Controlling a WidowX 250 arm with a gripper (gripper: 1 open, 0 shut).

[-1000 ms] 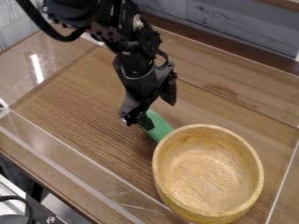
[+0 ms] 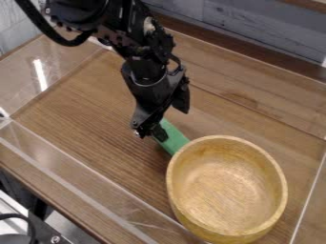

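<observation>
The black robot gripper [image 2: 151, 124] reaches down from the top centre to a green object [image 2: 173, 141] lying on the wooden surface, its lower fingers over the object's upper end. Whether the fingers have hold of it is unclear. The green object's lower end is beside or partly hidden by a yellow oval container [image 2: 227, 165], which stands at the lower right.
The wooden surface [image 2: 76, 124] is clear to the left and at the upper right. A pale wall or ledge [image 2: 250, 36] runs along the back. A dark cable lies at the lower left.
The gripper has shifted very slightly up and to the left. The green object and the container look unmoved.
</observation>
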